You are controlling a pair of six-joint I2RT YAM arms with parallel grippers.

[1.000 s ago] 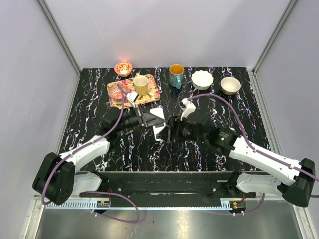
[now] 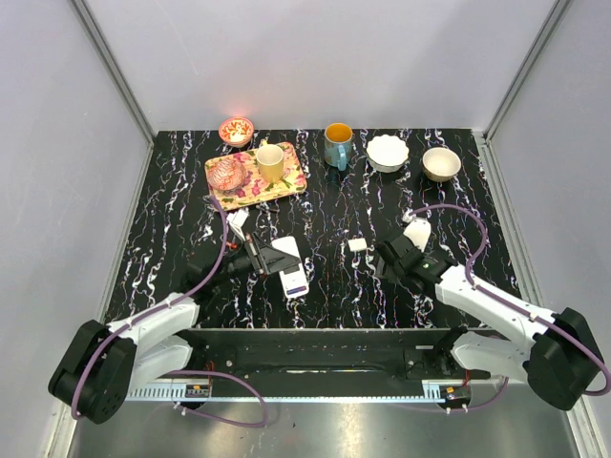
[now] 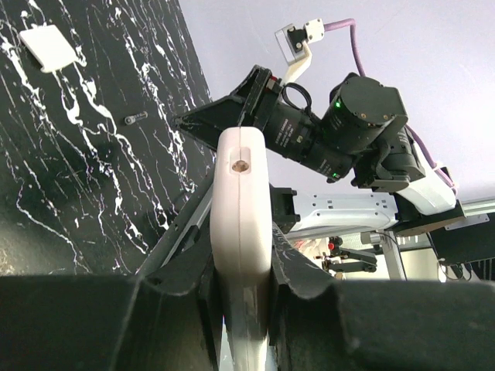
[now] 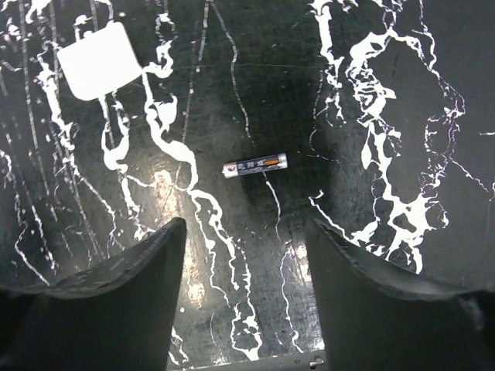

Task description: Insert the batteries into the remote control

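The white remote control (image 2: 290,267) is clasped in my left gripper (image 2: 284,262), left of the table's middle. In the left wrist view, the remote's white narrow end (image 3: 241,197) points up between the dark fingers; its battery compartment cannot be made out. My right gripper (image 2: 384,265) is open over the table, right of the remote. Between and beyond its fingertips, a lone battery (image 4: 255,165) lies on the dark table, touching neither finger. A flat white piece (image 4: 99,61), perhaps the battery cover, lies left of that battery.
At the back left a floral tray (image 2: 239,198) carries a yellow mug (image 2: 270,164) and a patterned bowl. A blue mug (image 2: 338,153), a scalloped white bowl (image 2: 387,153) and a cream bowl (image 2: 441,164) stand along the back. Bare table surrounds the battery.
My right gripper has moved from beside the remote to the right and lower, uncovering the white piece. My left gripper has shifted slightly left and towards the front with the remote.
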